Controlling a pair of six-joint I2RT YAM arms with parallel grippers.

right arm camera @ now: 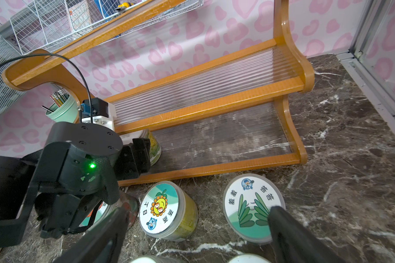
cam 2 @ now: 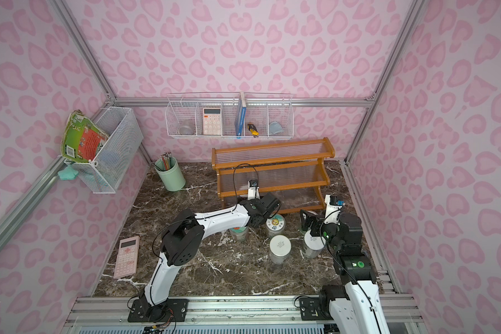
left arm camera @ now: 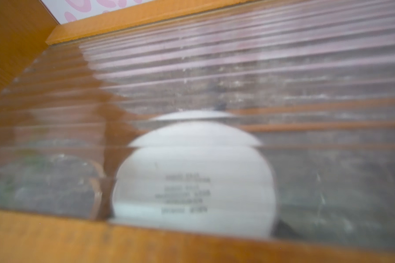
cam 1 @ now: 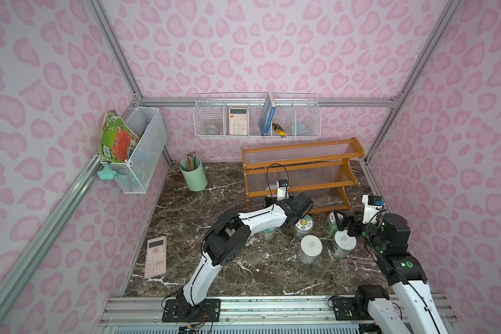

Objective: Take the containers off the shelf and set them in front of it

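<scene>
The seed jar (right arm camera: 154, 148), clear-sided with yellowish contents, stands at the left of the wooden shelf's (right arm camera: 232, 165) bottom tier, partly behind my left gripper. That gripper is shut on the jar, though its far finger is hidden. Through the clear ribbed tier, the left wrist view shows the jar's white lid (left arm camera: 193, 188), but no fingers. Over the jars at the front right, my right gripper (cam 1: 345, 221) is open; its blurred fingers (right arm camera: 296, 239) stand wide apart in the right wrist view.
On the counter before the shelf are a sunflower-lidded jar (right arm camera: 160, 208), an agave-lidded jar (right arm camera: 253, 208) and white-lidded jars (cam 1: 310, 246). A green pen cup (cam 1: 194, 176) stands left of the shelf. The shelf's upper tier overhangs my left gripper.
</scene>
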